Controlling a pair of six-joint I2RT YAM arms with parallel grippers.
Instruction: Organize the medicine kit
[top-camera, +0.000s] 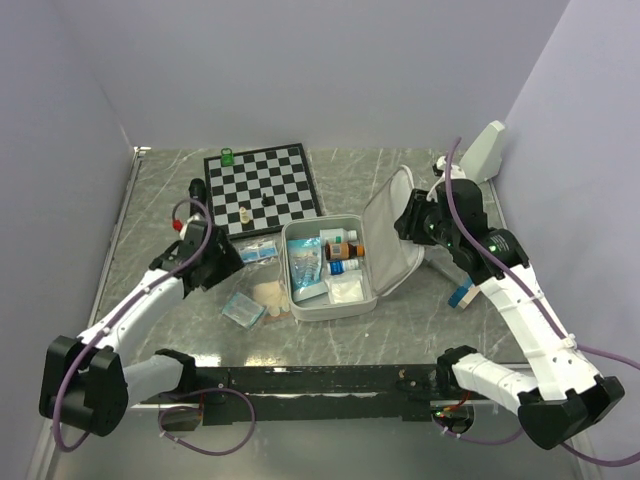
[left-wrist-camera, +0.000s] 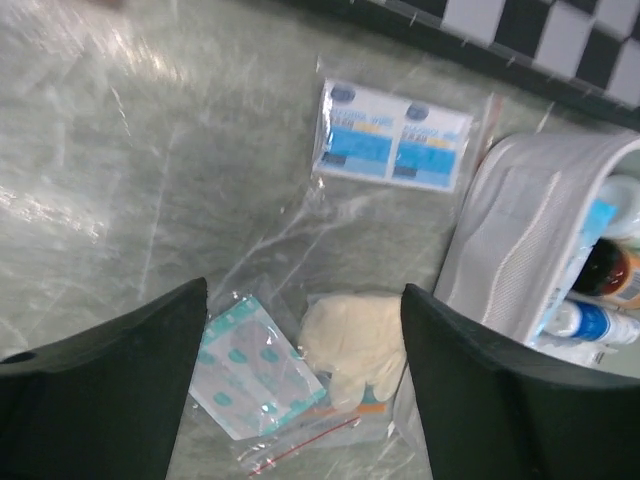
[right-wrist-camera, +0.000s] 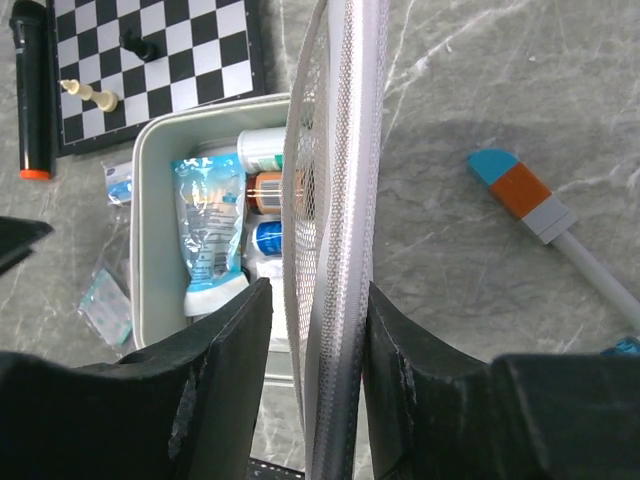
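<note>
The medicine kit (top-camera: 328, 310) lies open, holding a blue pack (top-camera: 305, 262), bottles (top-camera: 343, 251) and a white pack (top-camera: 346, 288). My right gripper (top-camera: 410, 222) is at the raised lid (right-wrist-camera: 340, 230), whose edge runs between its fingers; whether it grips is unclear. My left gripper hangs part open over the loose packets left of the kit: a blue-labelled packet (left-wrist-camera: 390, 135), a dotted pouch (left-wrist-camera: 250, 370) and a glove bag (left-wrist-camera: 350, 340). Nothing shows held in it.
A chessboard (top-camera: 250, 175) with pieces and a black cylinder (right-wrist-camera: 35, 100) lie behind. A brush-like tool (right-wrist-camera: 530, 205) lies right of the kit; a white object (top-camera: 485, 150) stands at the back right.
</note>
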